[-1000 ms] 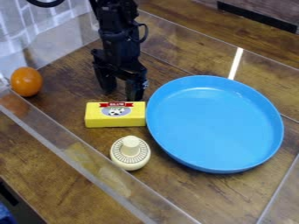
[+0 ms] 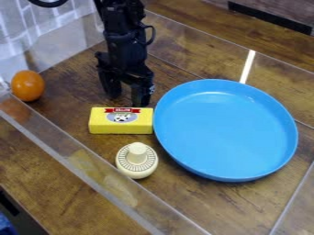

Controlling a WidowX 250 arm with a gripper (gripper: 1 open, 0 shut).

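My black gripper [image 2: 127,90] hangs at the upper middle, low over the wooden floor, its fingers apart and open with nothing visible between them. Just in front of it lies a yellow box [image 2: 121,121] with a red label and a cartoon face. A blue round plate [image 2: 226,129] fills the right side. An orange fruit [image 2: 28,85] sits at the far left, and a white ribbed object [image 2: 136,161] with a knob on top stands in front of the box.
A clear wall or edge strip runs along the left side. The wood behind the plate and at the front left is bare.
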